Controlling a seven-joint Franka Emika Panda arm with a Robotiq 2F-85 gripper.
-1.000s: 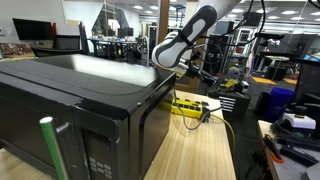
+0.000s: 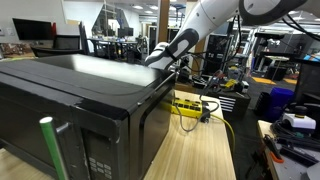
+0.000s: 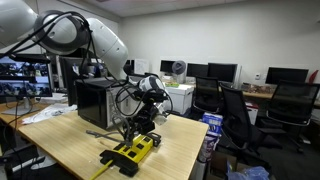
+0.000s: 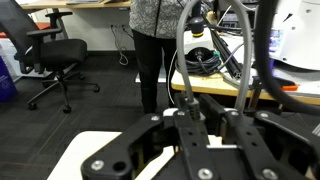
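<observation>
In the wrist view my gripper points out over the table's edge, its black fingers close together. A thin grey loop, like a cable, rises from around the fingertips, and the fingers look shut on it. The exact contact is hard to make out. In exterior view 2 the gripper hangs above the table, over a yellow and black device. The same yellow device lies below the arm in exterior view 1.
A black microwave fills the left of exterior view 1. The wooden table is bare in front of the device. A person stands beyond the table, near an office chair.
More of the arm's white upper link has come into the top right of exterior view 1, and the wrist has shifted slightly. The microwave and the yellow device have stayed put.
</observation>
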